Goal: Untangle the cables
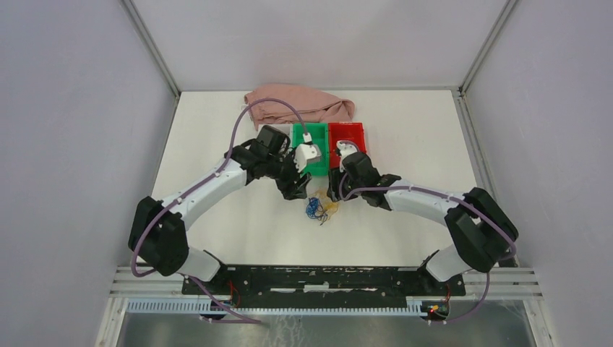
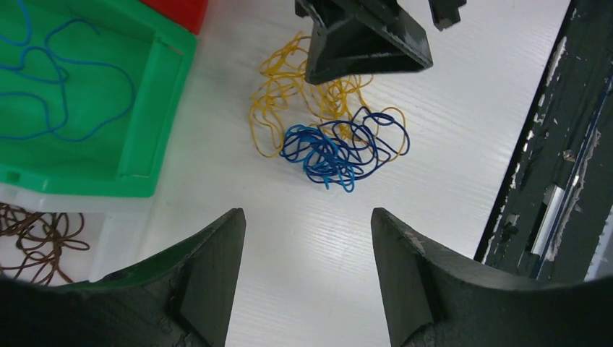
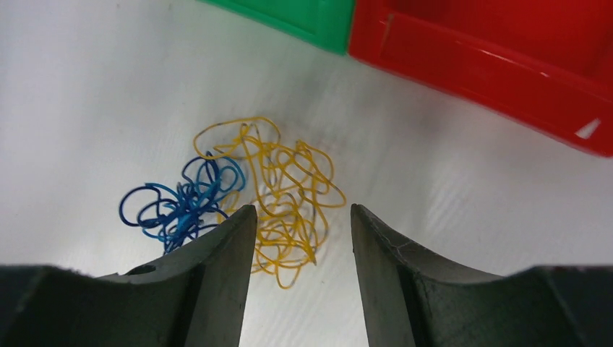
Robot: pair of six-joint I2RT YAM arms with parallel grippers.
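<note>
A tangle of blue cables and one of yellow cables lie overlapping on the white table in front of the bins. My left gripper hovers just left of them, open with nothing between its fingers. My right gripper is above the tangles from the right, open and empty. In the left wrist view the right gripper's dark body hides part of the yellow cables; in the top view both grippers partly cover the area around the tangles.
Behind are a green bin with a blue cable, a red bin and a white bin with brown cables. A pink cloth lies at the back. The outer table is clear.
</note>
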